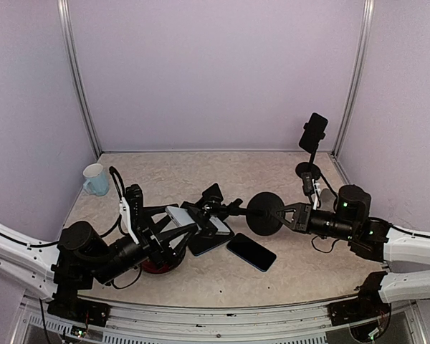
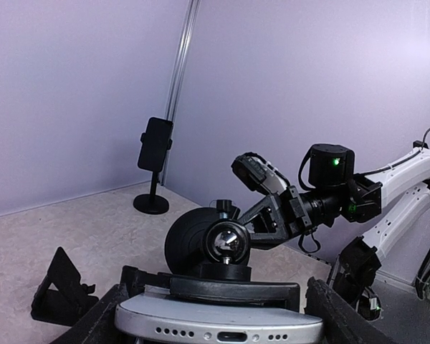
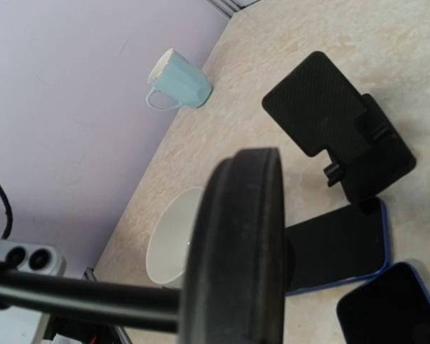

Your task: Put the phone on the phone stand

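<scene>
My right gripper [image 1: 290, 215] is shut on a black round-based stand [image 1: 265, 213], held sideways above the table. A light phone [image 2: 218, 324] in that stand's holder reaches toward my left gripper [image 1: 173, 228], whose fingers are around the phone's end, partly open as far as shows. A small folding stand [image 3: 315, 107] stands on the table behind. A tall stand holding a dark phone [image 1: 313, 132] is at the back right.
Two dark phones [image 1: 251, 251] [image 3: 330, 251] lie on the table. A blue mug [image 1: 94, 179] is at the left edge, with a white bowl [image 3: 168, 236] nearby. The back middle is clear.
</scene>
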